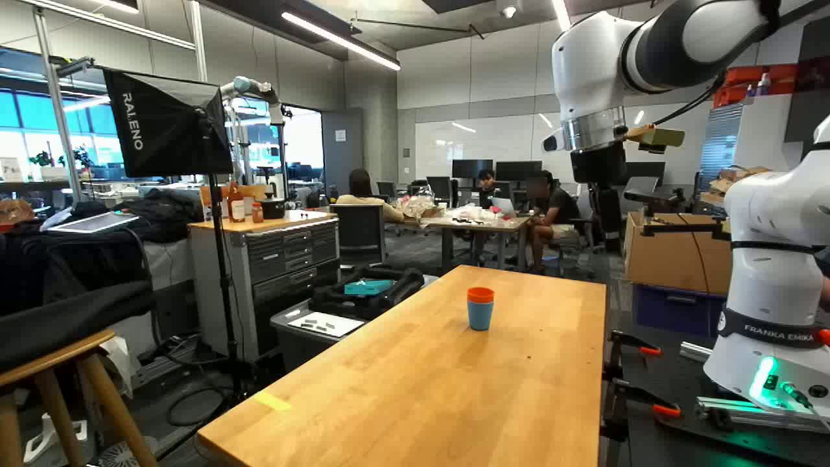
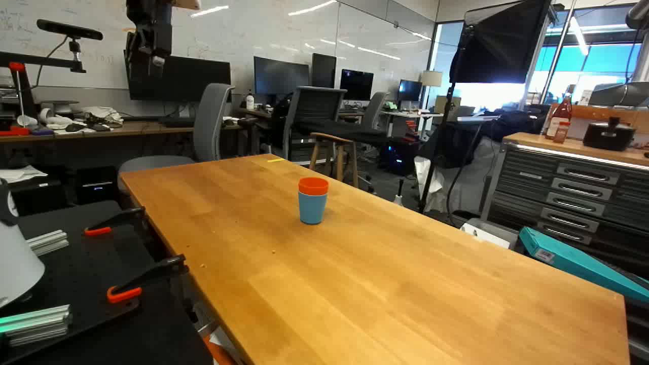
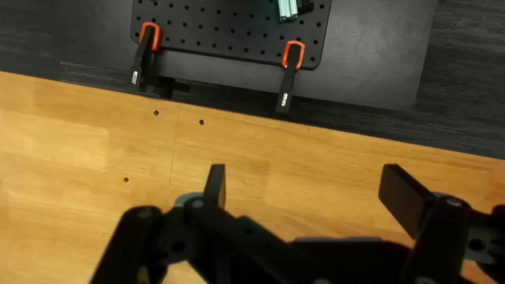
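Observation:
On the wooden table (image 1: 436,389) stands a blue cup (image 1: 480,315) with an orange cup (image 1: 480,294) nested in its top, the orange rim showing above. Exterior view 2 shows the same upright pair, blue cup (image 2: 313,209) below and orange cup (image 2: 313,186) above, well in from the table edges. My gripper is open in the wrist view, its fingers (image 3: 216,185) wide apart over bare wood with nothing between them. High above the table, the gripper (image 1: 611,233) hangs well clear of the cups. The cups are out of sight in the wrist view.
Two clamps (image 3: 285,87) with orange tips lie along the base plate (image 3: 227,33) beside the table. Small dark holes (image 3: 201,122) mark the wood. A softbox lamp (image 1: 167,124) stands past the table's far side. The tabletop around the cups is free.

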